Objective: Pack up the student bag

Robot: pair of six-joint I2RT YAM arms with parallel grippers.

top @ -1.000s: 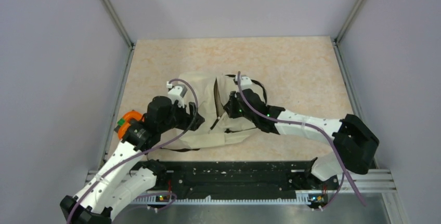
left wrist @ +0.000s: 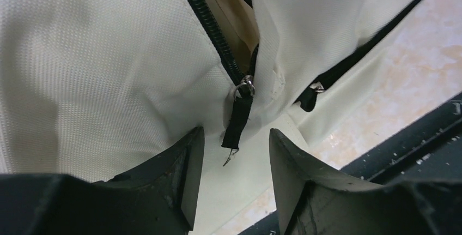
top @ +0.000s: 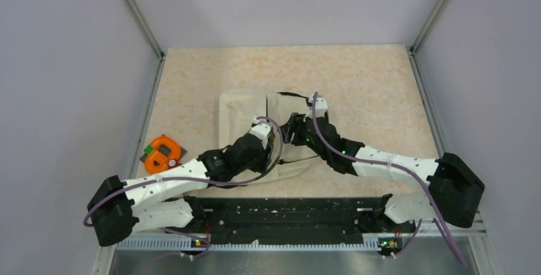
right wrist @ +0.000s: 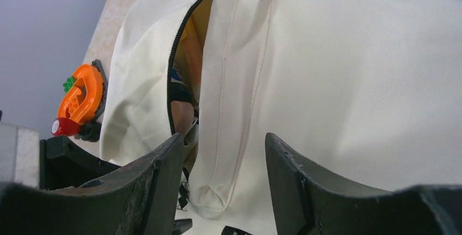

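The cream bag point(top: 236, 106) lies flat in the middle of the table, its black zipper point(left wrist: 210, 22) partly parted. Through the gap in the right wrist view, some contents point(right wrist: 184, 90) show, too covered to name. In the left wrist view a black zipper pull point(left wrist: 237, 120) on a metal ring hangs in front of the gap of my left gripper, whose fingers stand apart on either side, not closed on it. My right gripper is open above the bag's right half, with a fold of cream cloth showing between its fingers, not gripped.
An orange toy-like object point(top: 163, 154) with green and red parts lies at the table's left edge, beside the bag. A second zipper pull point(left wrist: 309, 97) sits right of the first. The table's back and right point(top: 376, 90) are bare.
My left gripper has moved right across the bag to the zipper. The right gripper has shifted slightly right, away from the bag's opening, which looks narrower now.
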